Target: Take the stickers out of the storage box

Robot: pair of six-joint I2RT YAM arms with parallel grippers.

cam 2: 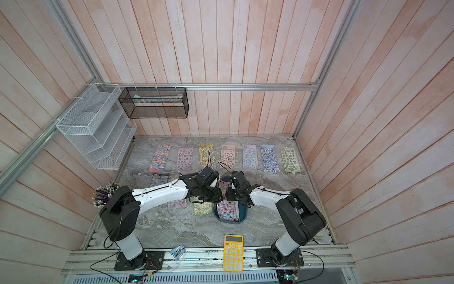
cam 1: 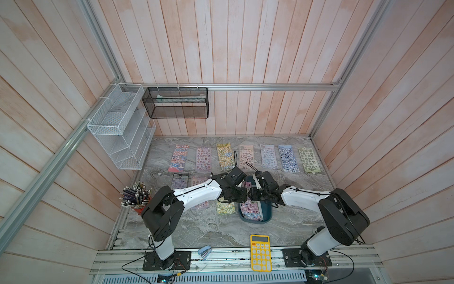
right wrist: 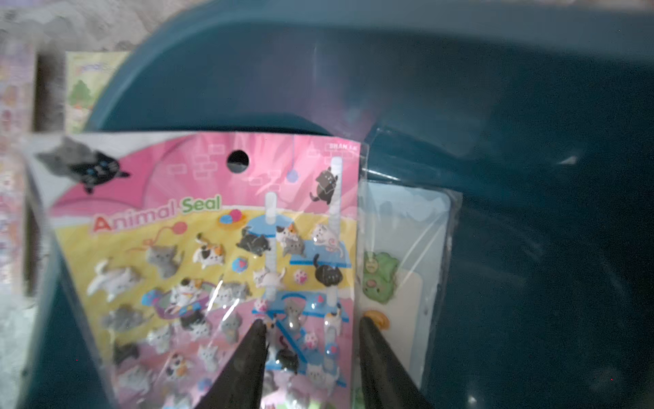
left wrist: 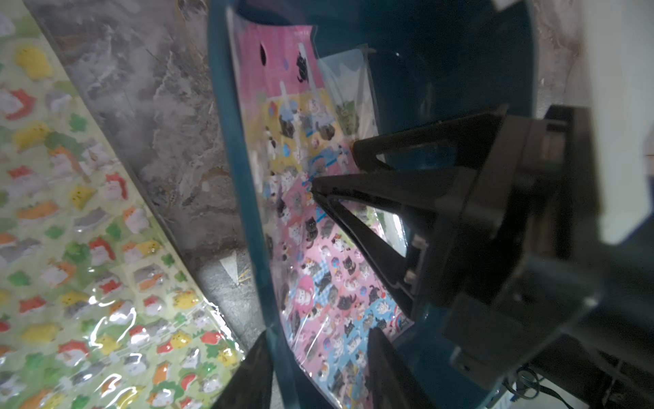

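Note:
The teal storage box holds a pink-and-yellow Animal Seal cat sticker sheet, with a paler sheet beneath it to the right. My right gripper is down in the box on the cat sheet, its fingers close together and apparently shut on it. My left gripper is at the box's left rim, low over the same sheet, its blurred fingers part open; whether anything is between them is unclear.
Several sticker sheets lie in rows on the marble table, including a green-yellow one left of the box. A yellow calculator, pen holder and wire racks surround the area.

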